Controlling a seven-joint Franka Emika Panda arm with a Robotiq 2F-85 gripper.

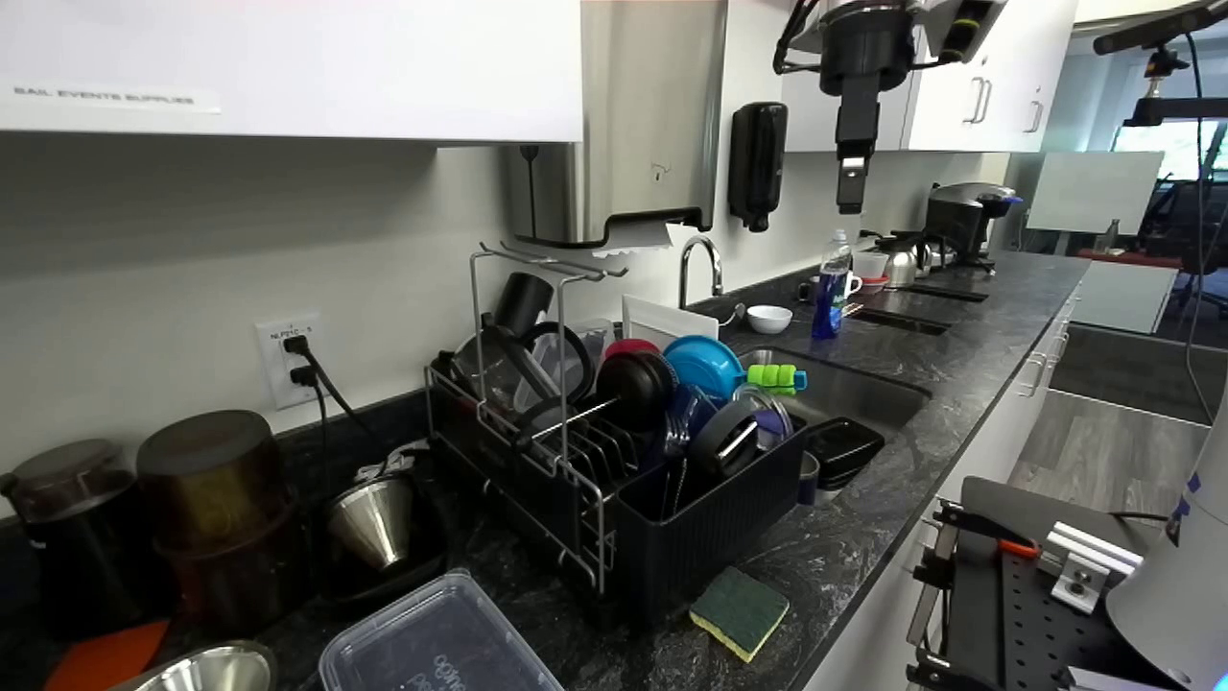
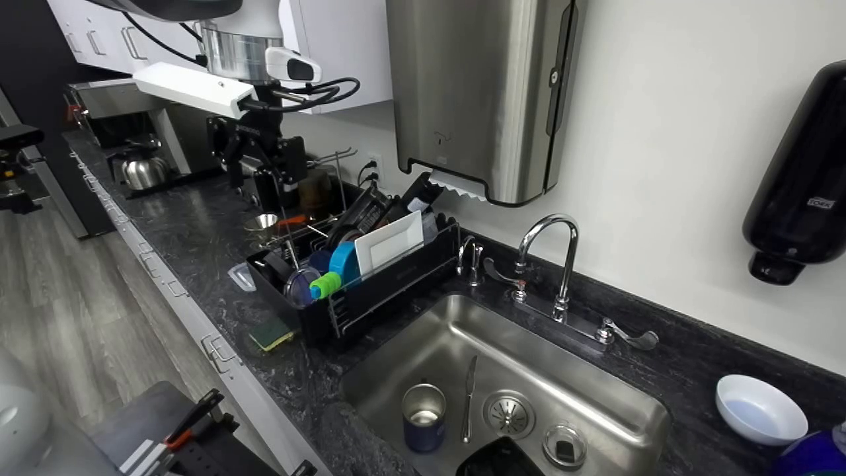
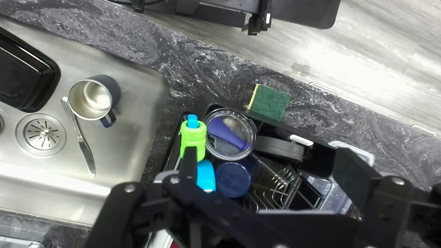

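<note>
High above the counter, my gripper (image 1: 851, 205) points straight down, well clear of the dishes. In the wrist view its two dark fingers (image 3: 351, 171) stand wide apart, so it is open, with nothing held between them. Beneath it lies the black dish rack (image 1: 714, 541), packed with dishes. Among these are a blue item with a bright green grip (image 3: 193, 138), a clear round lid or container (image 3: 231, 134) with something purple on it, and a white tray (image 2: 390, 243). A green and yellow sponge (image 3: 269, 102) rests on the counter beside the rack's front side.
The steel sink (image 2: 381, 369) holds a blue mug (image 2: 424, 428), a knife (image 2: 468, 400) and a black tray (image 3: 24, 74). A faucet (image 2: 567, 262), white bowl (image 2: 761, 408) and blue soap bottle (image 1: 829, 294) stand around it. The paper towel dispenser (image 2: 476, 95) juts from the wall.
</note>
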